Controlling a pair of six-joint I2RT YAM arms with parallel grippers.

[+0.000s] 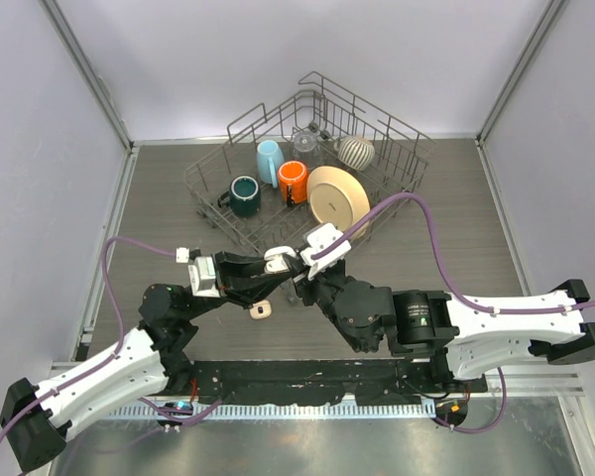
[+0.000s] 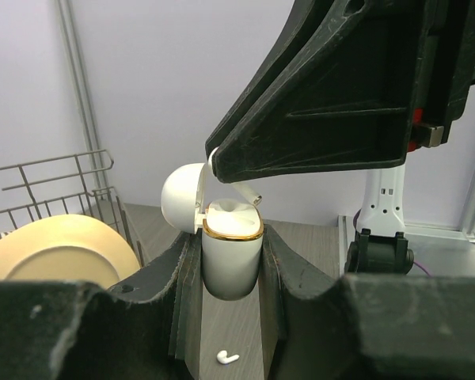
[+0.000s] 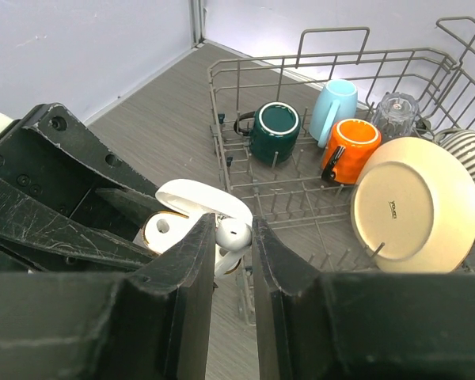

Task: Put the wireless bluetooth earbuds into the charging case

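A white charging case (image 2: 231, 261) with a gold rim and its lid raised is clamped in my left gripper (image 1: 266, 281), which is shut on it. In the right wrist view, one round socket of the case (image 3: 163, 226) looks empty. My right gripper is shut on a white earbud (image 3: 233, 233), right at the case's open top beside the lid (image 3: 206, 198). Whether the earbud touches the socket cannot be made out. A second white earbud (image 2: 226, 358) lies on the table below, in the left wrist view.
Behind the grippers stands a wire dish rack (image 1: 254, 234) with a green mug (image 1: 244, 196), an orange mug (image 1: 293, 180), a blue cup (image 1: 269, 159) and a plate (image 1: 337, 196). A small whitish object (image 1: 261, 309) lies on the table. Both table sides are clear.
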